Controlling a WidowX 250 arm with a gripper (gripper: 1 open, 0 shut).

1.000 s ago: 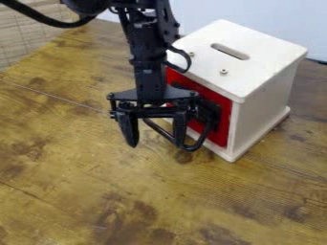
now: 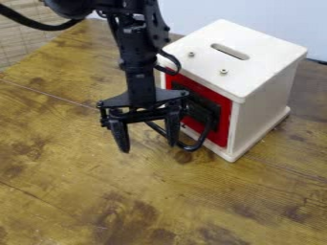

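A black gripper point(image 2: 147, 134) on a black arm hangs over the wooden floor surface, just in front of and left of a white wooden box point(image 2: 265, 81). Its two fingers point down and stand apart, with nothing visible between them. The box has a slot and screws on top and a red front panel point(image 2: 223, 129) with a dark middle, partly hidden behind the gripper. A black cable loops beside the right finger in front of the panel.
The wooden surface point(image 2: 90, 191) is clear at the left and in front. A bamboo mat point(image 2: 26, 38) lies at the back left, and a white wall stands behind the box.
The gripper has shifted slightly left, away from the red panel, over the last second. The box looks unmoved.
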